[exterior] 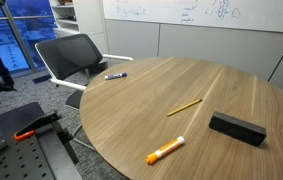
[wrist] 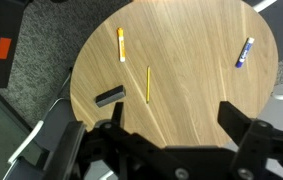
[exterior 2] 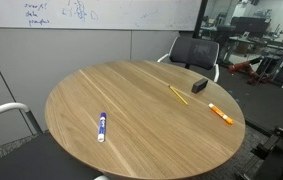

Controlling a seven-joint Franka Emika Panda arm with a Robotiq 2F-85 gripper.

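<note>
On the round wooden table (exterior: 146, 95) lie a black eraser-like block (exterior: 238, 128), a yellow pencil (exterior: 185, 107), an orange-and-white marker (exterior: 165, 150) and a blue-and-white marker (exterior: 116, 76). From above, the wrist view has the block (wrist: 110, 96) and pencil (wrist: 149, 84) near the middle, the orange marker (wrist: 121, 45) above them and the blue marker (wrist: 244, 52) at upper right. My gripper is open at the bottom of that view, its dark fingers wide apart and nothing between them. It hangs high over the table, apart from every object.
Chairs (exterior: 70, 55) stand close round the table's edge, one of them near the block in exterior view 2. A whiteboard (exterior 2: 101, 16) lines the wall behind. Much of the tabletop between the blue marker and the pencil is bare.
</note>
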